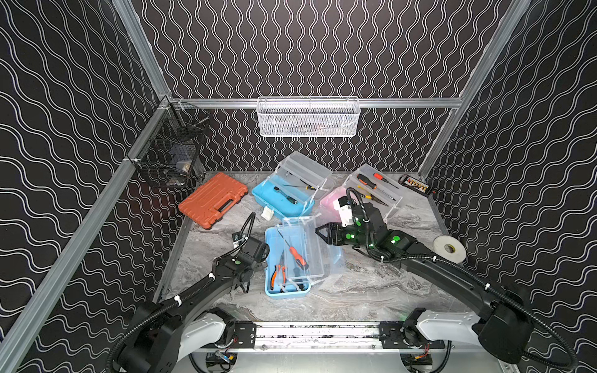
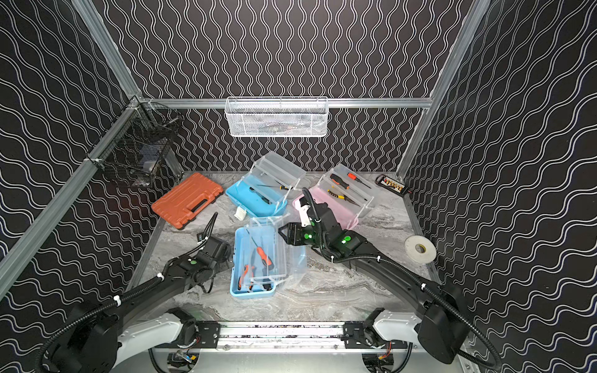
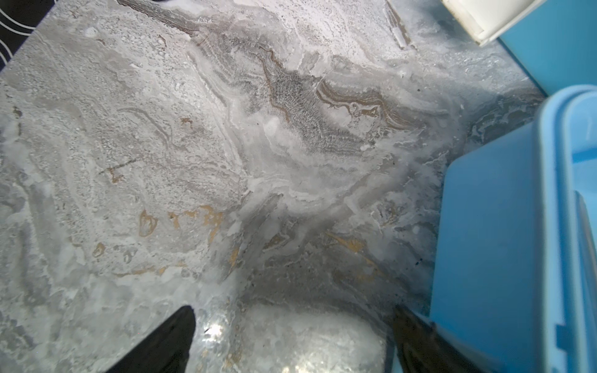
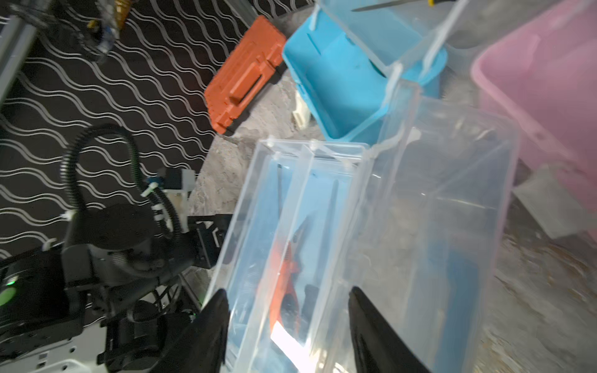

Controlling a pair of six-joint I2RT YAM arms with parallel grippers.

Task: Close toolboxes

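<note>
The front blue toolbox [image 1: 271,236] holds an orange-handled screwdriver [image 1: 297,256] and orange pliers [image 1: 275,278]. Its clear lid [image 1: 316,251] is tilted up on the right side and partly overhangs the base. My right gripper [image 1: 321,233] is at the lid's right side, its fingers [image 4: 211,329] apart; contact with the lid is unclear. My left gripper [image 1: 263,253] stands open by the box's left wall, nothing between its fingers in the left wrist view. Behind, a second blue toolbox [image 1: 268,194] and a pink toolbox [image 2: 309,200] have their clear lids thrown back.
An orange case [image 1: 212,197] lies at the left. A tape roll [image 1: 449,249] and a small bit set [image 1: 415,184] lie at the right. A white mesh basket [image 1: 307,118] hangs at the back. The front right table is clear.
</note>
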